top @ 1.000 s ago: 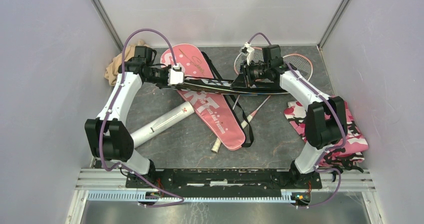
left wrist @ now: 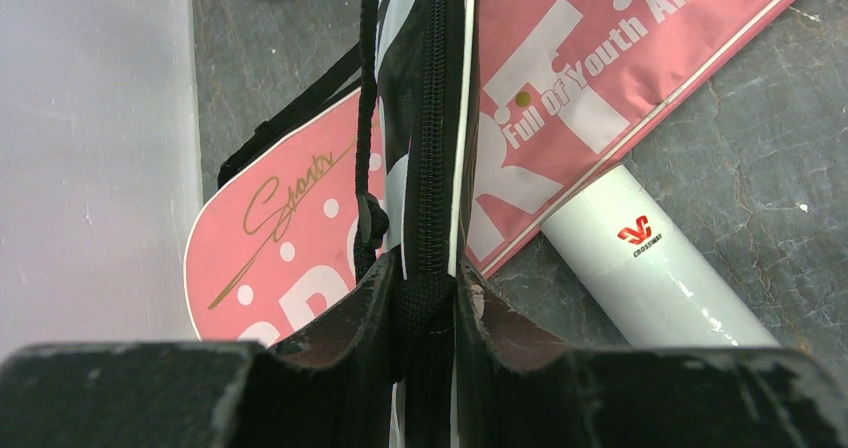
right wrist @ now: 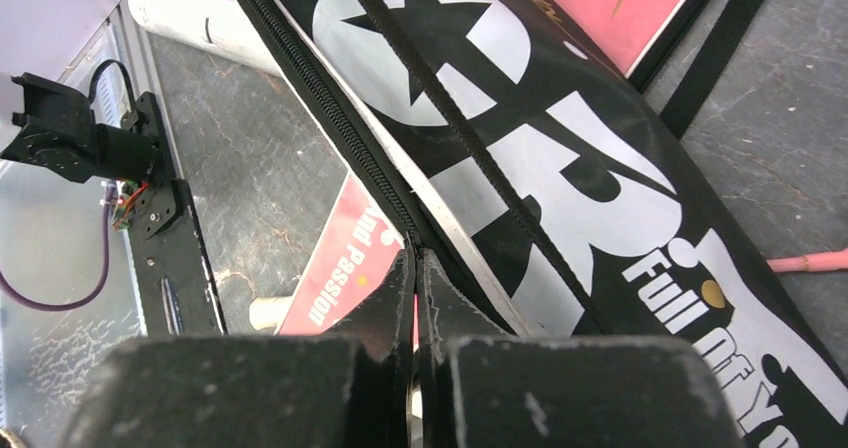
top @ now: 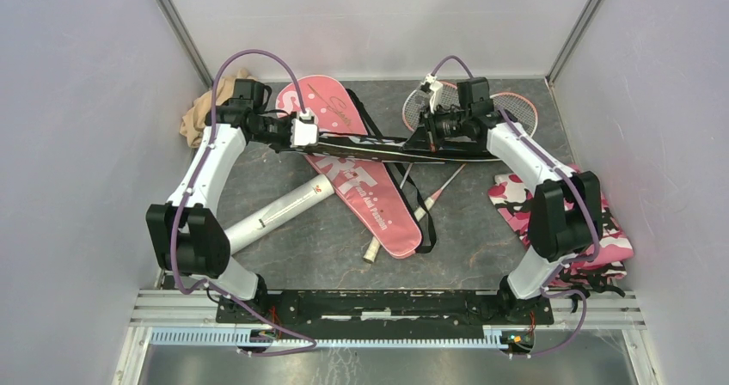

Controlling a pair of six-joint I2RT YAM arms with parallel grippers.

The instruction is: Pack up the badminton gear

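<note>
A long black racket bag with white print is stretched level across the workspace between my two grippers, above the pink bag. My left gripper is shut on its narrow end, beside the zipper. Along the bag's edge, my right gripper is shut with its tips right at the zipper; whether a thin pull sits between them is unclear. Beneath lies the pink bag. Two rackets show on the floor, with a racket head at the back right and a handle in front.
A white tube lies left of the pink bag, touching or close to its edge. Pink patterned cloth is heaped at right, a tan cloth at back left. Bare floor shows at front centre-right.
My right gripper has slid a short way right along the black bag's zipper edge. My left arm, the pink bag and the tube have stayed put.
</note>
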